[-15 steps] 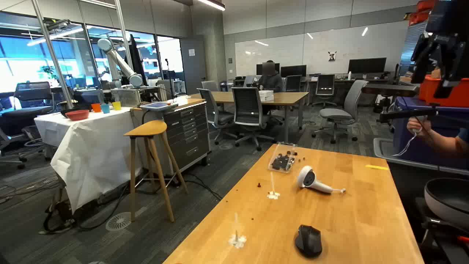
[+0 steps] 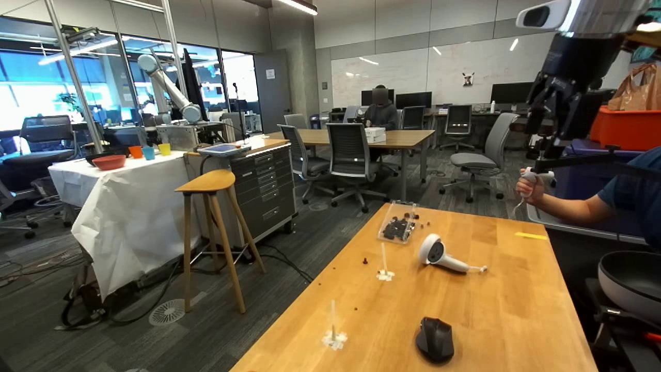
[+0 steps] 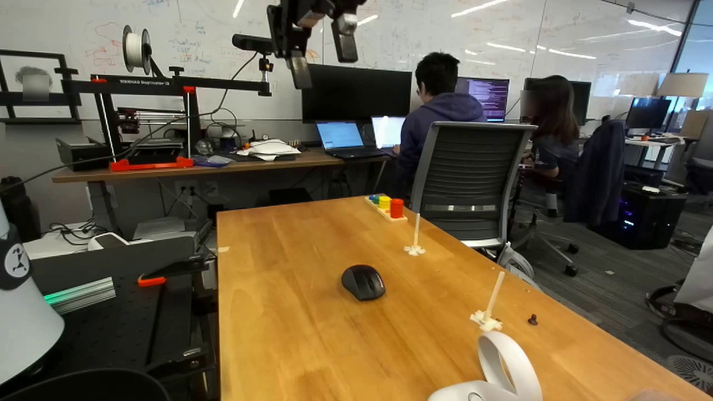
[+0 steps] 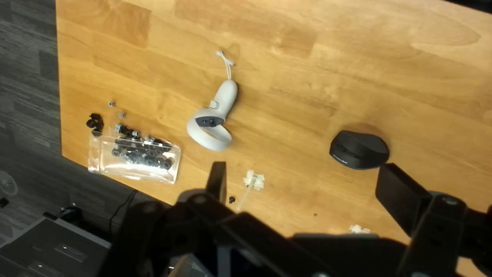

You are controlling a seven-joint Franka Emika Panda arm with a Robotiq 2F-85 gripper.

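Observation:
High above the wooden table [image 2: 496,297] hangs my gripper [image 3: 323,60], its fingers spread wide and nothing between them. The wrist view looks down past the fingers [image 4: 400,196] onto the tabletop. A black computer mouse [image 4: 359,150] rests there, just beyond the right finger. Left of it lies a white ring-shaped hand controller [image 4: 225,99] with a cord. At the table's edge, a clear plastic box [image 4: 133,159] holds several dark small parts, with a few more scattered outside it.
Two thin pale sticks [image 2: 383,260] stand upright on taped bases along one table edge. A wooden board with coloured pieces [image 3: 387,208] sits at the far end in exterior view 2. A person's hand [image 2: 534,186] holds another white controller beside the table. Much of the tabletop is bare.
In exterior view 1 the gripper and arm have moved left, toward the table. The person's hand with the controller has also shifted left. Objects on the table look unmoved.

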